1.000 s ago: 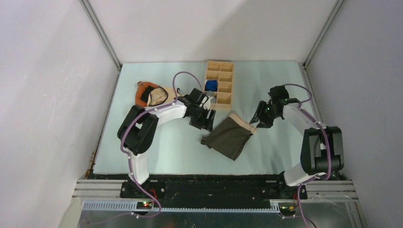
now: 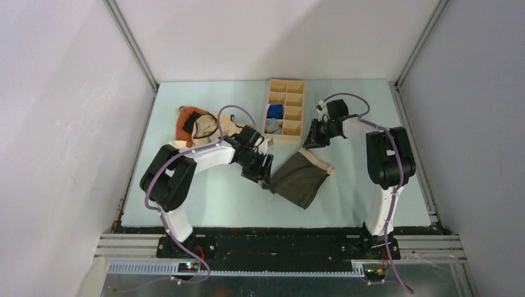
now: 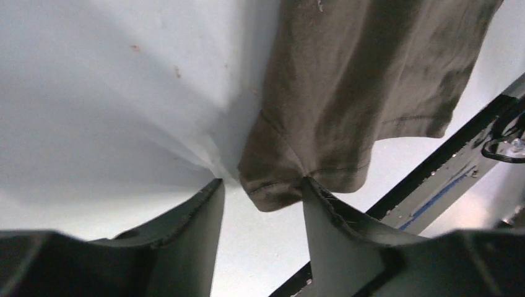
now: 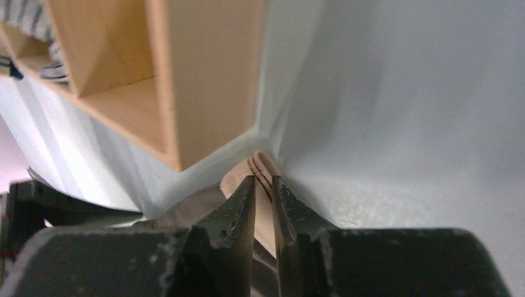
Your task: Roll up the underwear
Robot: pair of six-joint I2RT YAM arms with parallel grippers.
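The dark olive underwear with a beige waistband lies folded on the table's centre. My left gripper is at its lower-left corner; in the left wrist view the parted fingertips sit either side of that wrinkled corner. My right gripper is at the waistband's upper end, beside the organizer. In the right wrist view its fingertips are close together over the folded band edge; whether they grip it cannot be told.
The wooden organizer holding blue and grey cloth stands behind the underwear. A pile of orange, black and beige garments lies at the left. The right side of the table is clear.
My right gripper has moved left and up the table to the waistband's upper end. My left gripper has come down onto the lower-left corner.
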